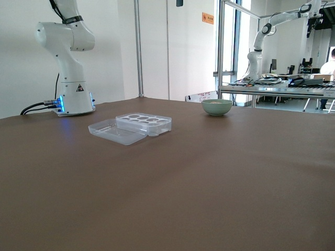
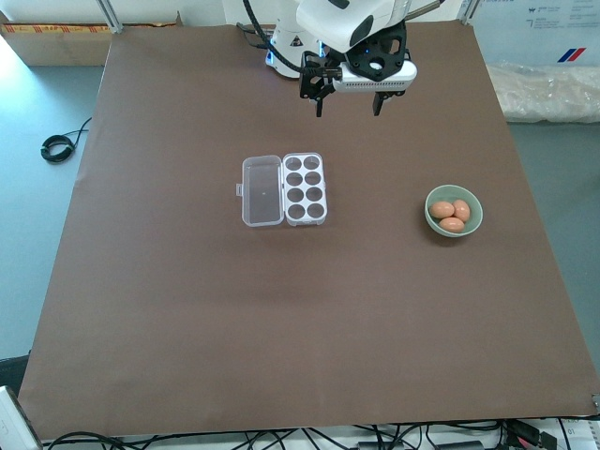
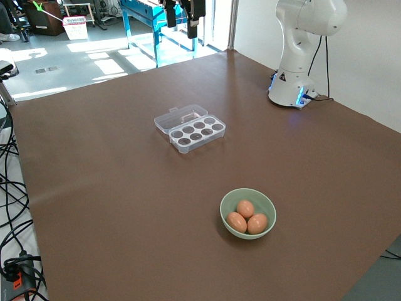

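My gripper (image 2: pixel 348 105) hangs at the back centre of the table in the left view, its two black fingers apart with nothing between them; in the right view it shows at the top edge. An open clear egg box (image 2: pixel 305 192) lies mid-table with its lid folded out, its eight round holes empty. To its right in the left view a pale green bowl (image 2: pixel 454 229) holds three brown eggs (image 3: pixel 236 221); the top view shows only the bowl's outside (image 1: pixel 216 108).
The brown table (image 2: pixel 281 328) is otherwise clear. The robot base (image 3: pixel 291 91) stands at the back edge. Cables and small devices lie beyond the near edge in the left view.
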